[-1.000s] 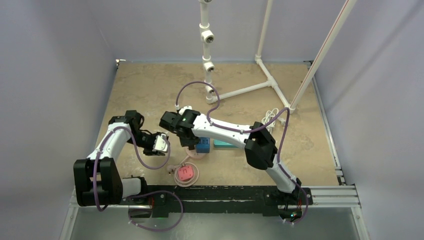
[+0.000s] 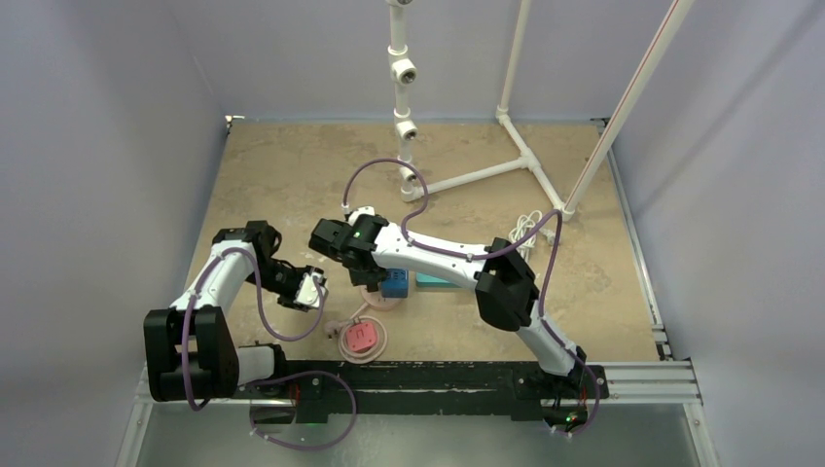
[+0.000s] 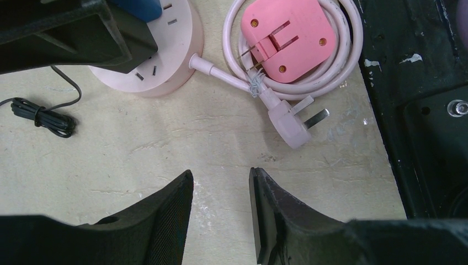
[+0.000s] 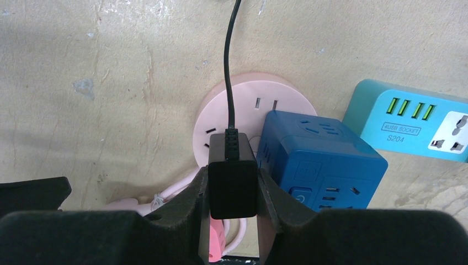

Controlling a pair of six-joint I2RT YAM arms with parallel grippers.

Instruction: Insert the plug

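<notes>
A black plug (image 4: 232, 182) with a black cable is between the fingers of my right gripper, held over a round pink socket base (image 4: 248, 101) with slots, right beside a blue cube socket (image 4: 323, 165). Whether its prongs are in a slot is hidden. In the left wrist view the socket base (image 3: 175, 49) sits upper left, partly under the right gripper's body. My left gripper stands open over bare table, empty, left of the base in the top view.
A pink adapter (image 3: 287, 36) lies on coiled cable with a white plug (image 3: 290, 127). A teal power strip (image 4: 408, 118) stands right of the cube. A white pipe frame (image 2: 467, 178) is at the back. The left of the table is fairly clear.
My left gripper has moved slightly down toward the front in the top view over the last second. The right arm has barely moved.
</notes>
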